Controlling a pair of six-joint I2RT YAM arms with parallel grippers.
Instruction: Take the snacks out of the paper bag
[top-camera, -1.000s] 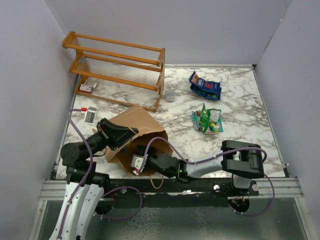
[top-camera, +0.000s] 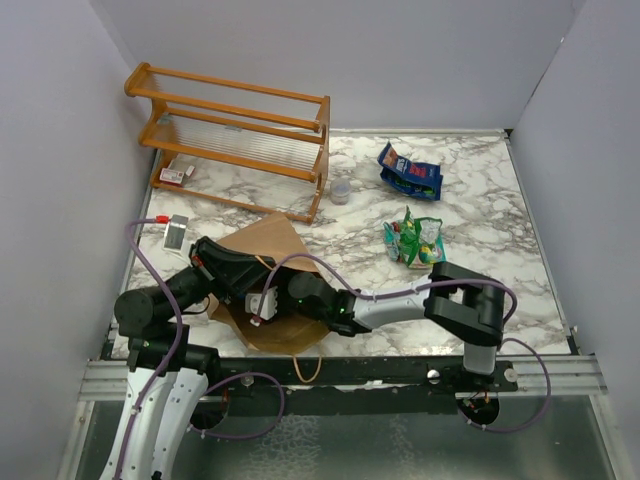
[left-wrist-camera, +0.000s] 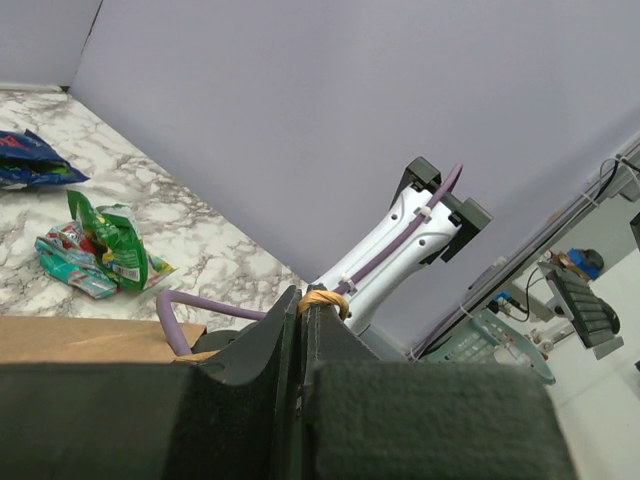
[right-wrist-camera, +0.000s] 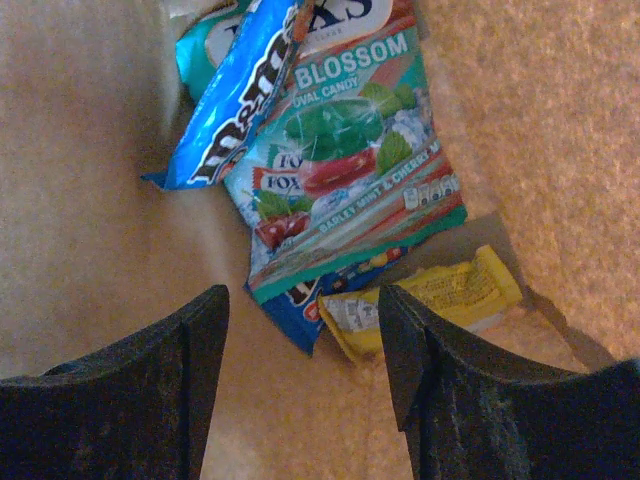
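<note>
The paper bag (top-camera: 262, 236) lies on its side at the front, with my left gripper (top-camera: 262, 262) shut on its twisted handle (left-wrist-camera: 326, 298). My right gripper is inside the bag, open, its fingertips near the snacks: an M&M's packet (right-wrist-camera: 230, 110), a Fox's candy bag (right-wrist-camera: 340, 160), a blue packet (right-wrist-camera: 298, 312) beneath it and a yellow packet (right-wrist-camera: 450, 290).
Blue packets (top-camera: 410, 173) and green packets (top-camera: 413, 238) lie on the marble table at right. A wooden rack (top-camera: 230, 140) stands at back left, a clear cup (top-camera: 340, 190) beside it. Free table surface surrounds the packets.
The right arm has moved further into the bag, and its gripper is more hidden in the top view. The bag's top edge has shifted; the left arm has moved slightly.
</note>
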